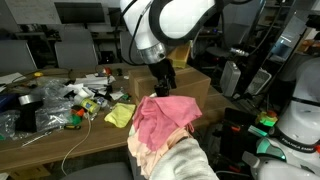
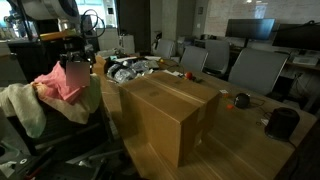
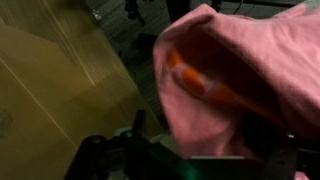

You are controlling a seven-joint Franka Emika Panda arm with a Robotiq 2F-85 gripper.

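Note:
A pink cloth [image 1: 166,122] lies draped on top of a heap of pale cloths [image 1: 146,158] beside the table. My gripper [image 1: 163,88] is right at the cloth's upper edge, pointing down, its fingers open. In the wrist view the pink cloth [image 3: 205,110] fills the right side and runs between the dark fingers; an orange patch [image 3: 195,80] shows on it. Exterior view 2 has the pink cloth [image 2: 62,85] at the left, partly behind a pale panel. Whether the fingers touch the cloth cannot be made out.
A large cardboard box [image 2: 165,110] stands on the wooden table, close to the gripper. A yellow cloth [image 1: 120,114], plastic bags and several small items lie on the table [image 1: 95,143] at the left. Chairs stand behind it.

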